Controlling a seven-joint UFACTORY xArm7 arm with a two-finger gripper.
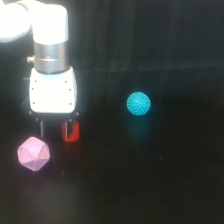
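My gripper (56, 127) is at the upper left, below its white hand, and its two dark fingers stand apart. A small red block (70, 134) is at the right finger, overlapping it in view; whether they touch I cannot tell. No object shows in the gap between the fingers. A pink faceted ball (33, 153) rests on the dark surface, just below and left of the left fingertip. Well to the right lies a turquoise knobbly ball (138, 103), apart from everything else.
The dark tabletop (150, 180) looks clear across the right side and the front. Its edges are hard to make out in the dark.
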